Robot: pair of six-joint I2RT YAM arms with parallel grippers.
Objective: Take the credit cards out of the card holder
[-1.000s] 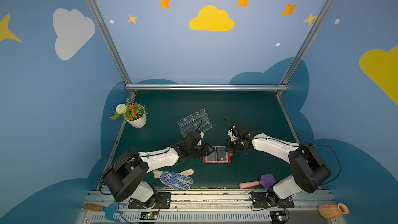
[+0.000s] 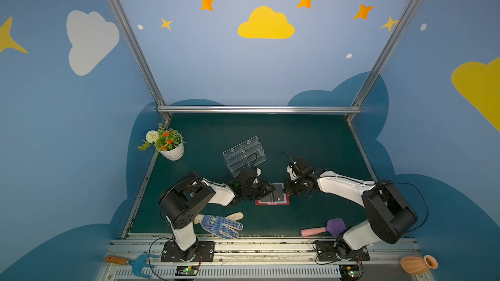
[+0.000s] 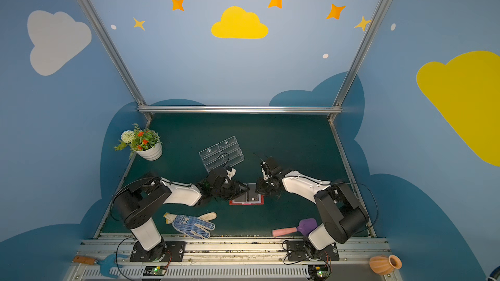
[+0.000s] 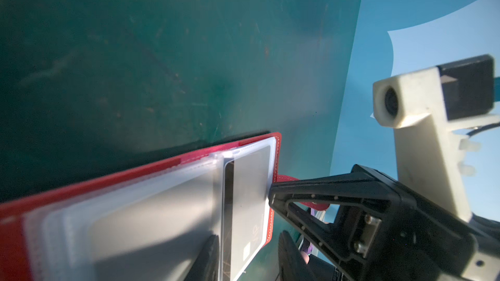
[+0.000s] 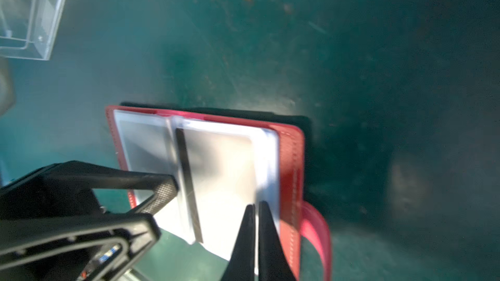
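Note:
The red card holder (image 5: 289,177) lies open on the green table, its clear sleeves (image 5: 218,177) facing up, with a dark strip along the middle. My left gripper is low over the sleeves, part open, fingertips either side of the right-hand sleeve's lower part; nothing shows held. My right gripper is shut with nothing visible between its fingers, its tips over the sleeve near the right edge of the holder. In both top views the two grippers partly cover the holder.
A clear acrylic organiser (image 2: 243,153) stands behind the holder. A flowerpot (image 2: 172,149) is at back left. A glove (image 2: 218,224) and a purple shovel (image 2: 334,226) lie at the front. The back right of the table is clear.
My left arm has moved right and forward toward the card holder over the last second. My right arm has shifted only slightly.

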